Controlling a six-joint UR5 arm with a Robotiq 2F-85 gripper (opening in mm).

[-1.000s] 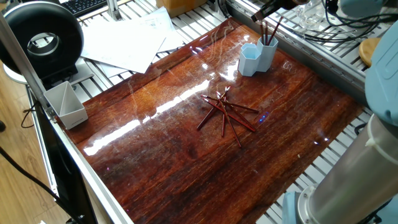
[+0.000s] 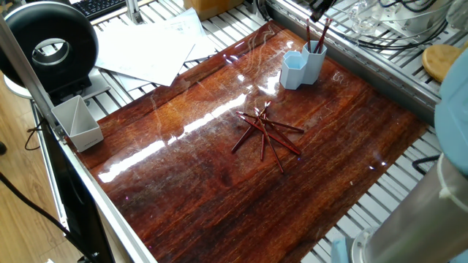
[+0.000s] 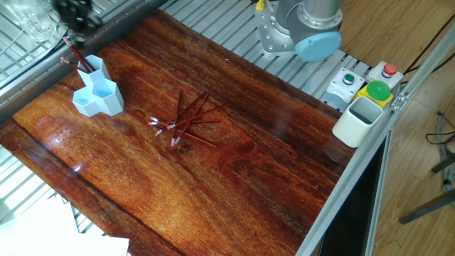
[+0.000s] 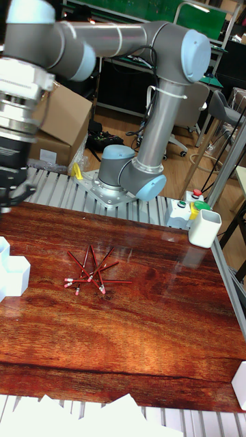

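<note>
A pale blue holder made of joined hexagonal cups [image 3: 99,98] stands near one edge of the wooden board. Two or so dark red pencils [image 2: 319,38] lean upright in one of its cups; the other cups look empty. Several more red pencils [image 3: 190,119] lie crossed in a loose pile on the board, with their eraser ends bunched together. Above the holder hangs my gripper [image 3: 84,28], blurred and clear of the standing pencils. Exterior view 1 catches only its dark tip at the top edge, and exterior view 3 cuts it off at the left, so whether it is open or shut is unclear.
A white square cup [image 3: 357,122] stands by the button boxes [image 3: 347,84] at the board's corner. White papers [image 2: 150,52] lie beyond one long edge. A metal rail [image 2: 365,62] runs behind the holder. Much of the board [image 4: 145,342] is bare.
My gripper has risen away from the holder, toward the top edge of exterior view 1. The holder and the pencil pile have stayed put.
</note>
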